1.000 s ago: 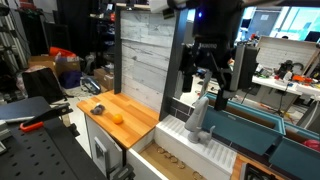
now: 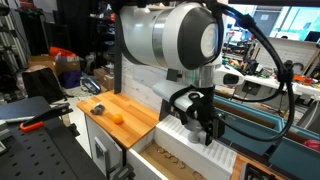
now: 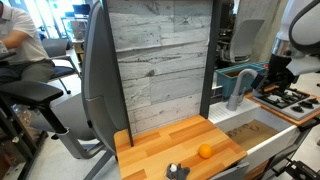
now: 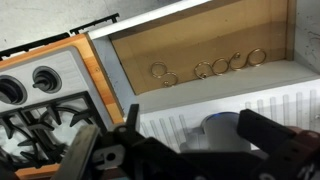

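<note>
Dark and bulky, my gripper (image 2: 197,116) is low over the white ribbed ledge (image 2: 215,154). Its fingers stand open in the wrist view, with the dark fingers (image 4: 130,148) wide apart. A grey rounded faucet-like piece (image 4: 224,130) shows between them, nearer the right finger and partly covered by it. Whether it is touched cannot be told. In exterior view 2 the same upright grey piece (image 3: 237,88) stands just left of the gripper.
An open white drawer (image 4: 150,22) holds several brass-coloured rings (image 4: 257,57). A stove top with black knobs (image 4: 45,77) lies beside it. An orange ball (image 3: 206,151) rests on the wooden counter (image 3: 160,155). Behind the ledge is a teal bin (image 2: 292,153).
Over the last second the arm has come down toward the ledge. The gripper now covers much of the grey piece that stood in clearer view before.
</note>
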